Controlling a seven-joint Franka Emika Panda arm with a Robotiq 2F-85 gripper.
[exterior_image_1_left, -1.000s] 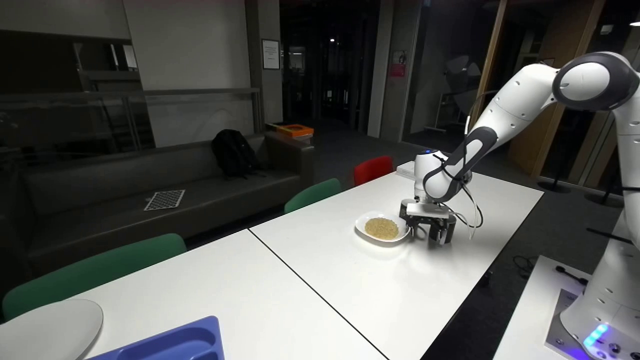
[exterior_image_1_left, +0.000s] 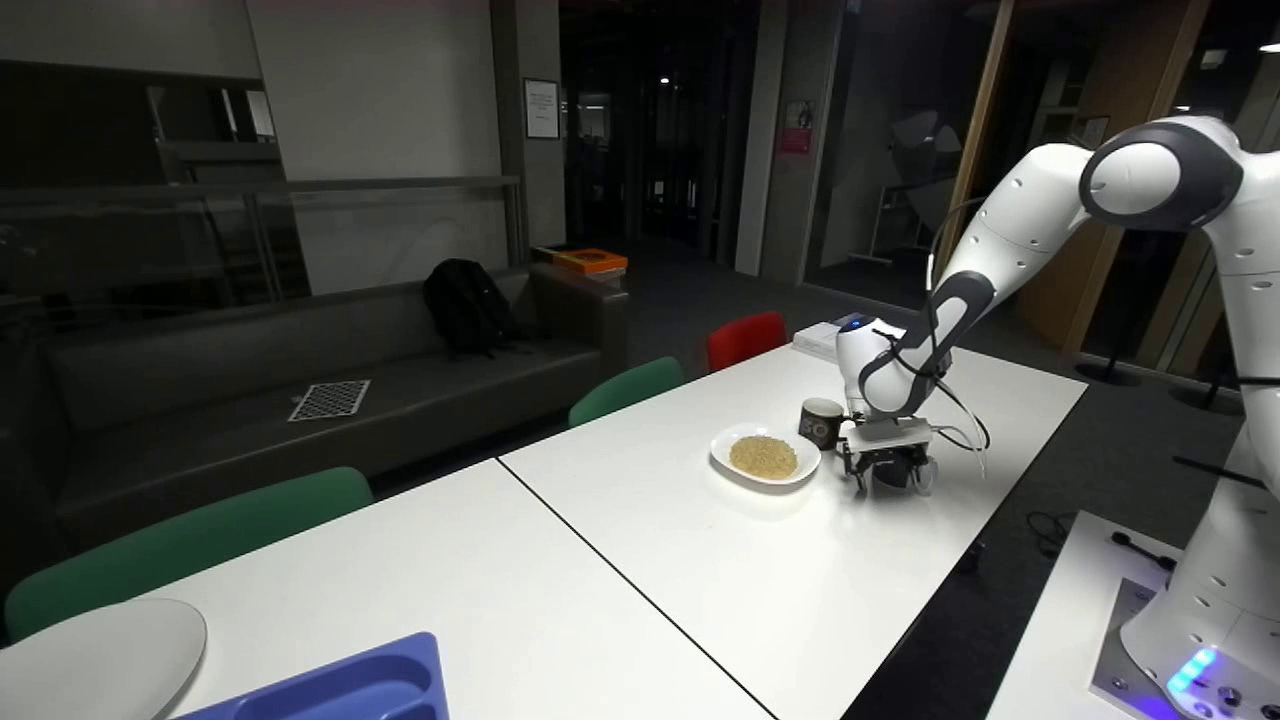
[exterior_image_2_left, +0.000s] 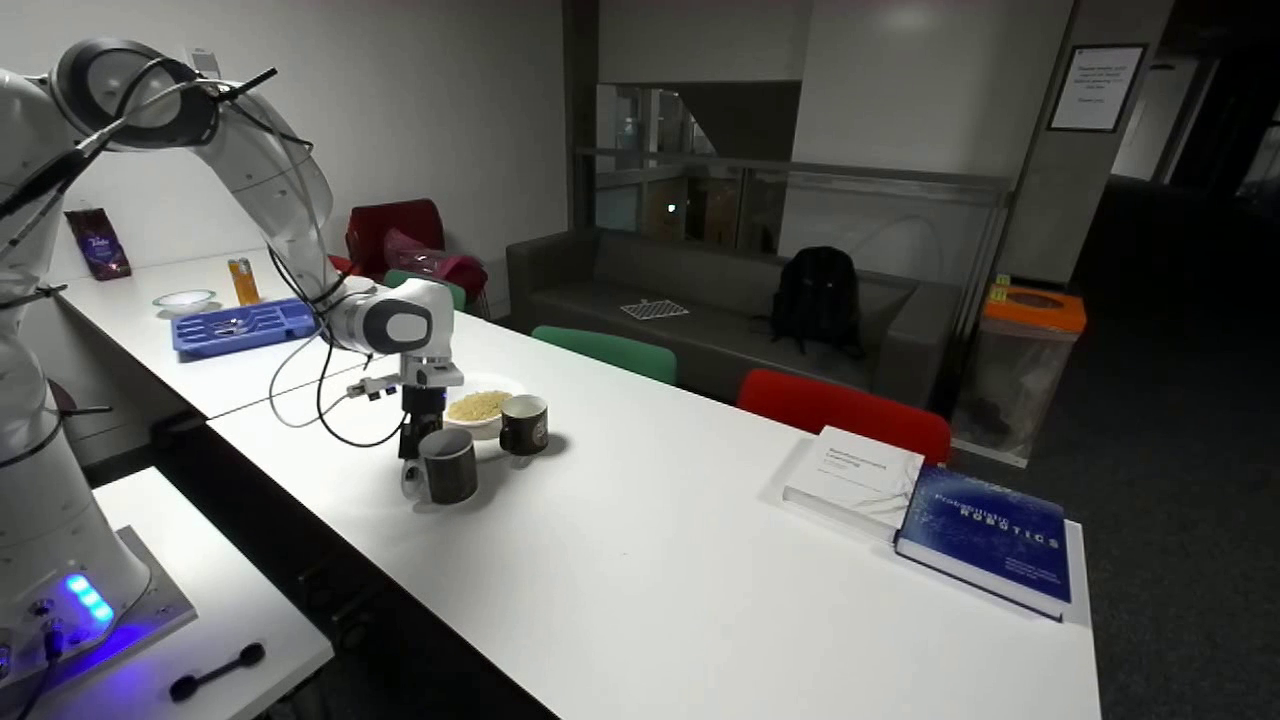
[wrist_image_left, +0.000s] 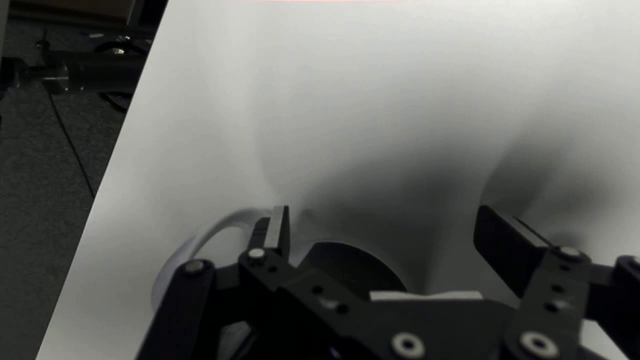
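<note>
A dark mug (exterior_image_2_left: 451, 466) with a pale rim stands upright on the white table, its handle (exterior_image_2_left: 413, 480) toward the robot's side. My gripper (exterior_image_1_left: 891, 478) is low beside this mug, open and pointing down. In the wrist view the fingers (wrist_image_left: 280, 231) are wide apart. The mug's dark round part (wrist_image_left: 354, 264) shows between them, partly hidden by the gripper's body. One finger is near the handle loop (wrist_image_left: 219, 225); whether it touches, I cannot tell. A second dark mug (exterior_image_1_left: 821, 422) stands close by, next to a white plate (exterior_image_1_left: 786, 479) of grain-like food (exterior_image_1_left: 763, 456).
Two thick books, one white (exterior_image_2_left: 854, 468) and one blue (exterior_image_2_left: 984, 540), lie at the table's far end. A blue tray (exterior_image_2_left: 246, 330) sits at the other end. Free table lies between the mugs and the books. The table edge runs near the handled mug.
In exterior view 1 my gripper has moved right, away from the plate and second mug. It is now around or beside the nearer mug, whose handle has come into view.
</note>
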